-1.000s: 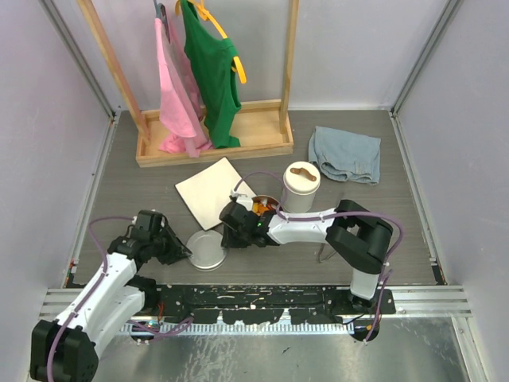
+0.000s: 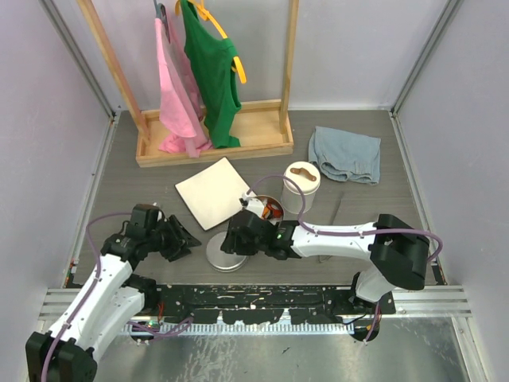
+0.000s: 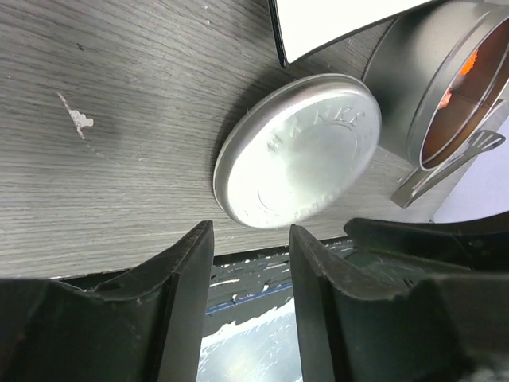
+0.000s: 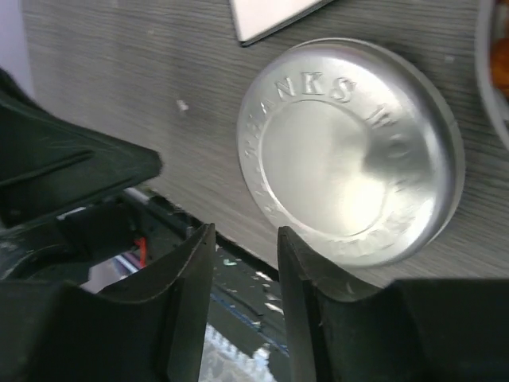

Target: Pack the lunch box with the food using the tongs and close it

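Note:
The round silver lid [image 2: 223, 256] lies flat on the table between the grippers; its embossed top fills much of both wrist views [image 3: 296, 151] [image 4: 346, 155]. My left gripper [image 2: 181, 245] is just left of it, fingers apart with nothing between them. My right gripper [image 2: 235, 243] hangs over the lid's upper right, fingers apart and empty. The metal lunch box [image 3: 425, 83] with orange food inside [image 2: 270, 211] stands behind the right gripper, partly hidden.
A white board [image 2: 213, 193] lies behind the lid. A white canister [image 2: 301, 191], metal tongs [image 3: 415, 181] and a folded blue cloth [image 2: 344, 155] are at right. A wooden rack [image 2: 248, 143] holds clothes at the back.
My right gripper and arm have risen and shifted slightly right, uncovering more of the lunch box. My left gripper has moved a little, staying beside the lid.

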